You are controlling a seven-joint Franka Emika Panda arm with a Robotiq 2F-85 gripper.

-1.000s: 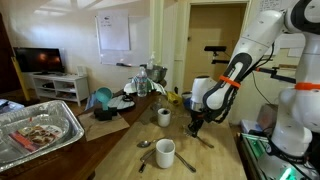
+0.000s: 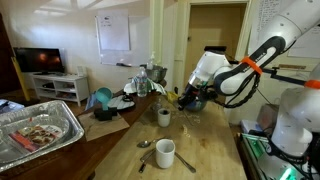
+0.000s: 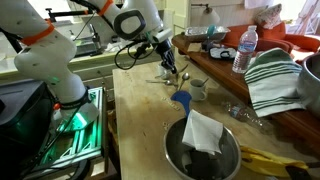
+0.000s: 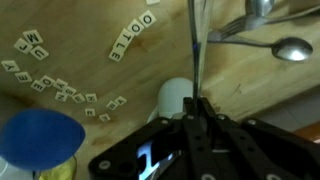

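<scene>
A long, thin, shiny utensil (image 4: 198, 45) is gripped between my gripper's (image 4: 198, 108) fingers and extends away from them. Its end is cut off at the top of the wrist view. In exterior view 1 my arm hovers above the wooden table, on the far right of its mugs. A white mug (image 2: 165, 153) stands near the front there, and a second mug (image 2: 164, 117) sits farther back. Below my gripper in the wrist view, a white mug (image 4: 175, 95) is partly hidden by the fingers. Spoons (image 4: 292, 49) lie at the upper right.
Several letter tiles (image 4: 122, 42) are spread over the table. A round blue object (image 4: 42, 140) lies at lower left of the wrist view. A large metal pot (image 3: 185, 153) with a white cloth (image 3: 202, 131) stands in exterior view 2. A foil tray (image 2: 38, 130) is at left.
My arm has risen off the table and tilted its gripper to the left. The utensil that lay by my gripper no longer shows on the table. Mugs and spoons have not moved.
</scene>
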